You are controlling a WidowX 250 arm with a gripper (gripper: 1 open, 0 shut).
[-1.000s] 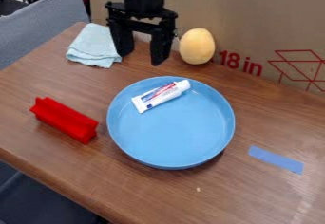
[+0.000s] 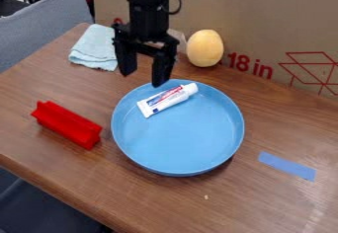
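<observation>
A black gripper [image 2: 142, 63] hangs above the back of the blue plate [image 2: 180, 138], open, with its fingers pointing down just behind a white toothpaste tube [image 2: 166, 99]. The tube lies on the upper part of the plate. A red ridged block [image 2: 66, 124] lies on the table to the left of the plate. A yellow egg-shaped object [image 2: 205, 48] is at the back, right of the gripper.
A folded light blue cloth [image 2: 93, 49] lies at the back left. A cardboard panel [image 2: 278, 39] stands along the back. A blue tape strip [image 2: 287, 165] is on the right of the table [image 2: 278, 197], which is otherwise clear there.
The gripper has moved down and toward the front, nearer the plate and tube. The objects on the table have not moved.
</observation>
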